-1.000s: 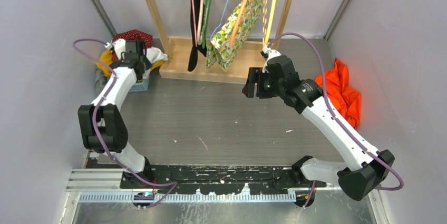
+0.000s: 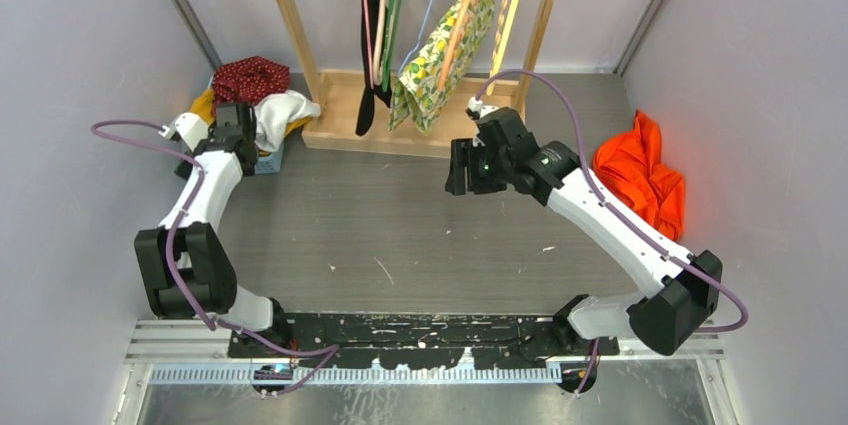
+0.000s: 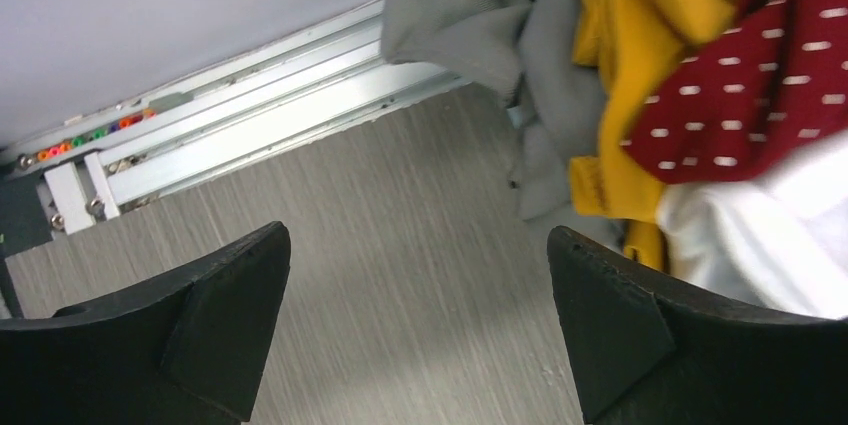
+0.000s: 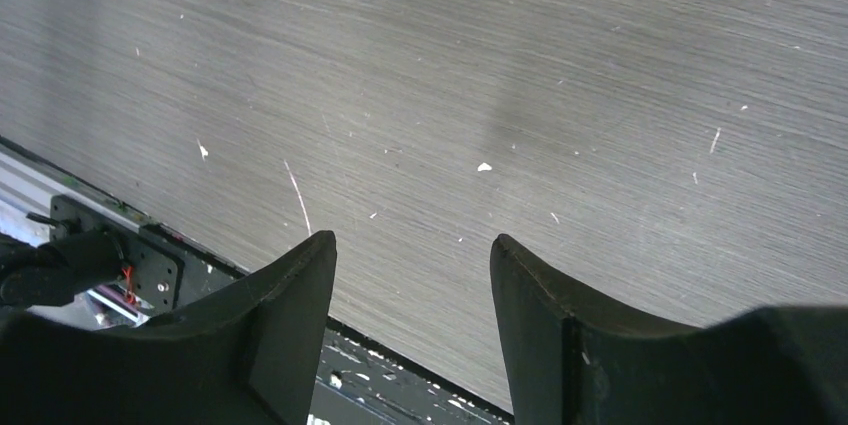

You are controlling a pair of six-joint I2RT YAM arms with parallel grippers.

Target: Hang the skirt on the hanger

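Note:
On the wooden rack hang a green-and-yellow patterned cloth point(image 2: 452, 55), on an orange hanger point(image 2: 467, 20), and a black garment point(image 2: 372, 55). Which piece is the skirt I cannot tell. Over the clothes basket point(image 2: 268, 163) at the far left is my left gripper; its fingers stand wide apart beside the pile in the left wrist view, with nothing between them point(image 3: 420, 285). The pile shows a dark red dotted cloth point(image 3: 745, 95), a yellow cloth point(image 3: 640, 35), a white one point(image 3: 770, 215) and a grey one point(image 3: 565, 95). My right gripper is open and empty above bare floor.
The rack's wooden base point(image 2: 430, 143) stands at the back centre, with more coloured hangers point(image 2: 398, 5) above it. An orange-red cloth point(image 2: 640, 175) lies along the right wall. The middle of the grey floor point(image 2: 380, 225) is clear.
My left arm has drawn back and leftward over the basket, uncovering more of the dotted cloth. The right arm has shifted left a little, closer to the middle. The patterned cloth sways slightly.

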